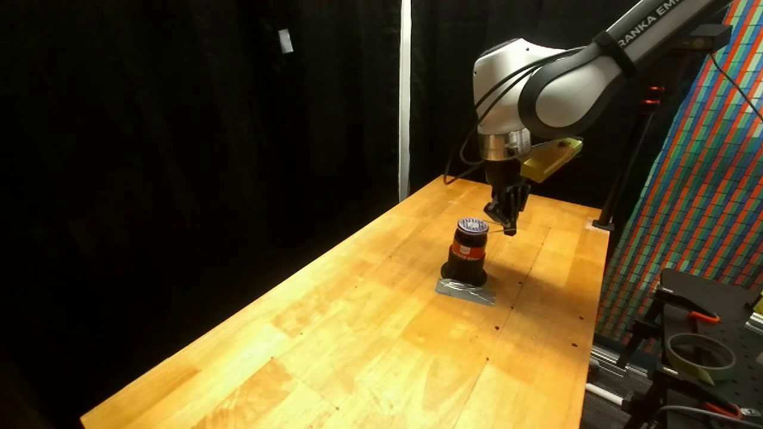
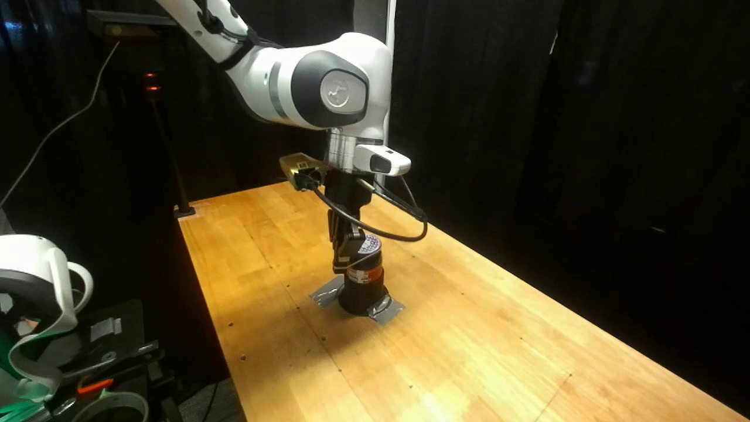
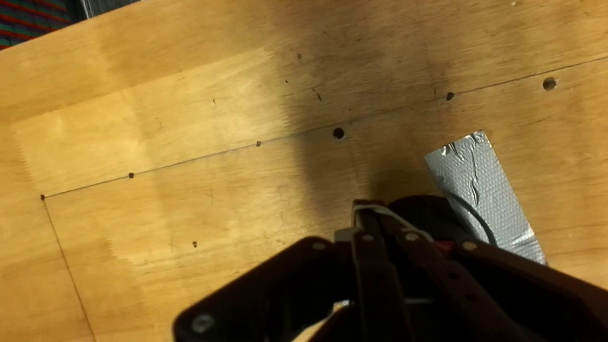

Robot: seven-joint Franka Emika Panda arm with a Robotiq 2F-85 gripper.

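A dark jar with an orange-red label (image 1: pixel 469 251) and a patterned lid (image 1: pixel 473 226) stands upright in a black round base (image 1: pixel 454 272) on the wooden table. Close beside the lid, my gripper (image 1: pixel 509 230) points down with its fingers shut. A thin pale band (image 2: pixel 365 259) stretches from the fingertips across the jar's upper part. In the wrist view the same band (image 3: pixel 393 214) bends round the tip of the gripper; whether it is pinched or only hooked, I cannot tell. There the fingers hide most of the jar.
Silver tape (image 3: pixel 494 191) lies against the base on the table. Around it, the wooden tabletop (image 1: pixel 343 329) is clear. A side bench with a tape roll (image 1: pixel 699 355) and clamps stands past the table's edge. Dark curtains hang behind.
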